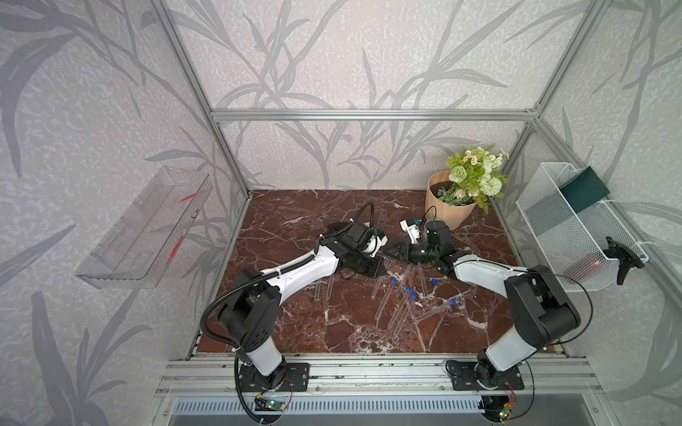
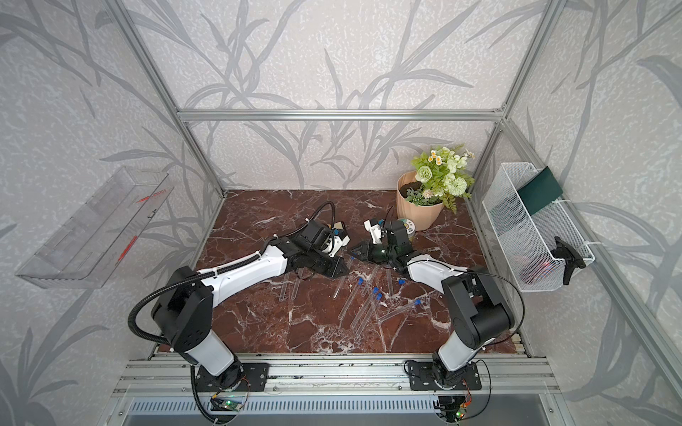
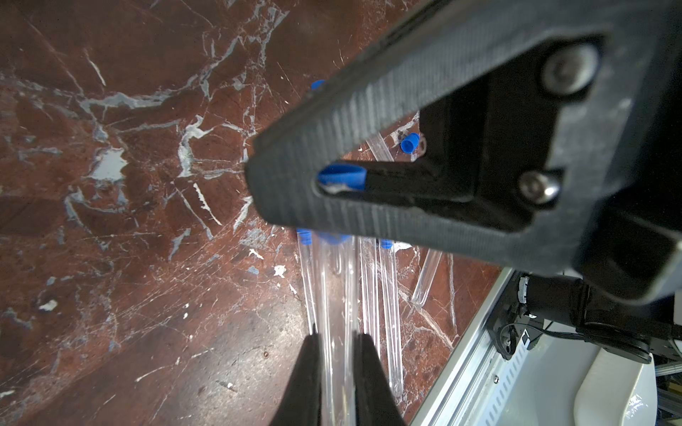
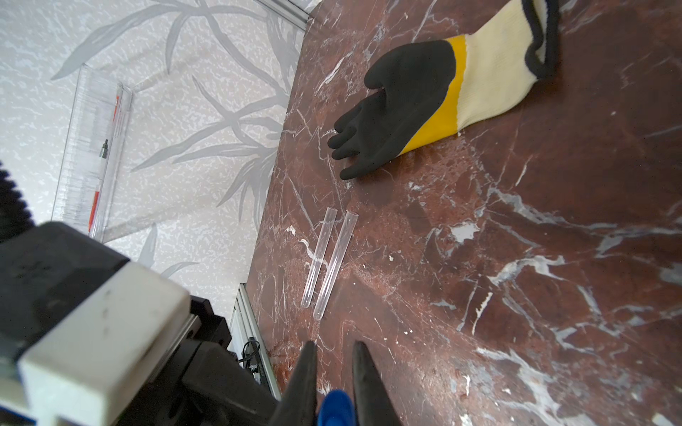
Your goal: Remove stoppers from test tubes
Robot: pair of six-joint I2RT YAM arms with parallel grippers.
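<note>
A clear test tube [image 3: 335, 298] stands between the fingers of my left gripper, which is shut on it. At the tube's upper end, blue shows just under the right gripper's finger [image 3: 426, 227], and a blue stopper [image 3: 344, 176] is visible through that finger's slot. In the right wrist view my right gripper is shut on this blue stopper [image 4: 336, 409]. Stopper and tube are in line; the finger hides most of the joint, so I cannot tell how deep the stopper sits. Both grippers meet over mid-table in the top views.
Several blue-stoppered tubes [image 1: 402, 312] lie at the front middle. A loose blue stopper [image 3: 410, 143] rests near them. Two open tubes [image 4: 329, 264] lie on the left, with a glove [image 4: 419, 92] behind. A flowerpot [image 1: 449, 209] stands back right.
</note>
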